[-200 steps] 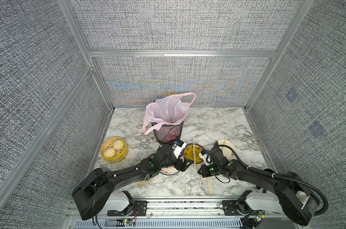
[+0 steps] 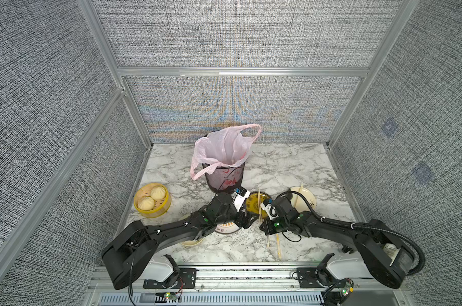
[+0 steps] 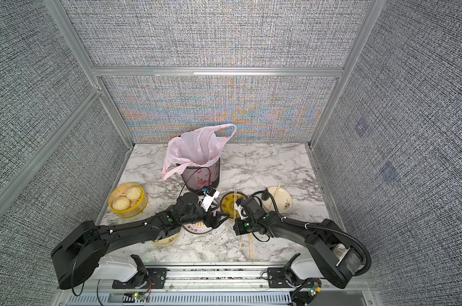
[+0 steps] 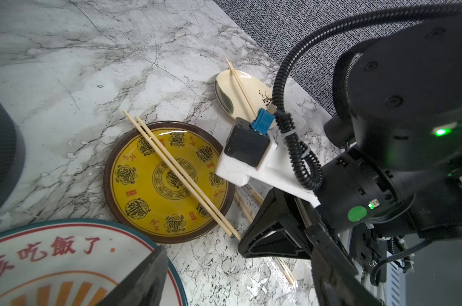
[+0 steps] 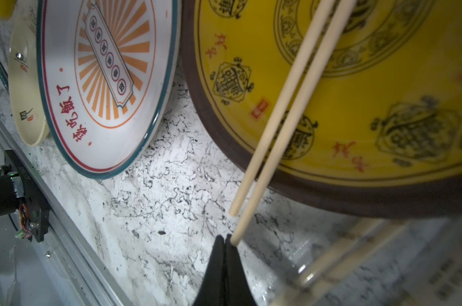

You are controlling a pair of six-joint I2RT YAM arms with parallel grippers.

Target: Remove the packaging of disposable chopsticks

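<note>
A bare pair of chopsticks (image 5: 292,117) lies across the yellow plate (image 4: 154,219), its near ends sticking out past the brown rim. My right gripper is shut, its fingertips right at one chopstick's near end; nothing clearly shows between them, and contact cannot be judged. In clear plastic wrapping (image 4: 287,285), another pair of chopsticks rests on the table below the plate, partly hidden by the right arm in the left wrist view. Fingers apart and empty, my left gripper hangs over the right edge of the white plate (image 4: 52,255).
Behind the arms stands a bin lined with a pink bag (image 2: 226,148). A cream dish (image 4: 241,94) with chopsticks is at the right, a bun steamer (image 2: 152,200) at the left. Both grippers are close together; the back right table is clear.
My right gripper has moved a little left, towards the near ends of the chopsticks on the yellow plate. The left gripper has barely moved, though its arm's elbow has shifted slightly.
</note>
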